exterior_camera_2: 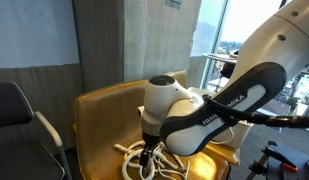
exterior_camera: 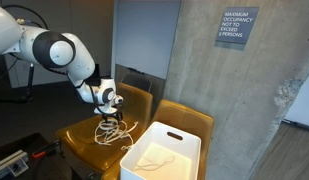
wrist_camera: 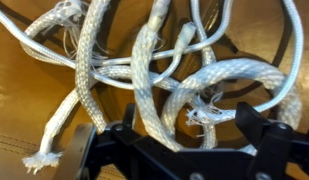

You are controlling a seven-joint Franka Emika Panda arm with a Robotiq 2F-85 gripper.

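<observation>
A loose tangle of white braided rope (exterior_camera: 111, 131) lies on the brown leather seat (exterior_camera: 82, 138). In the wrist view several thick and thin rope strands (wrist_camera: 86, 60) cross one another, and some ends are frayed. My gripper is above the tangle with its fingers apart; strands pass below the gap and nothing is clamped. From the other side, the gripper (exterior_camera_2: 144, 158) appears low beside the rope (exterior_camera_2: 174, 163); its height over the strands is hard to judge.
To the right of the tangle stands a white open bin (exterior_camera: 184, 138), with a thin length of rope (exterior_camera: 154, 163) inside. The seat's backrest (exterior_camera: 134, 100) rises behind the tangle. A dark chair (exterior_camera_2: 24, 140) is off to one side.
</observation>
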